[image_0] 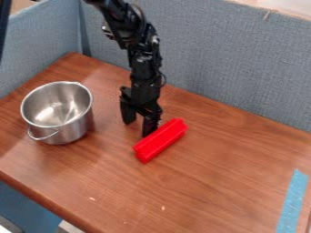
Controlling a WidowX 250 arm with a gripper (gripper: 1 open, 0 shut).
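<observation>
The black gripper [140, 116] hangs from the arm at the upper middle, its fingers low over the wooden table just at the upper left side of a red bar [159, 140]. The bar lies diagonally, running from lower left to upper right. Whether the fingers are apart or touch the bar is hard to tell. A steel pot [57, 109] with a handle stands to the left of the gripper.
Padded grey-blue walls [219, 73] border the table at the back and left. A light blue strip [292, 200] lies at the right edge. The table's front and right are clear.
</observation>
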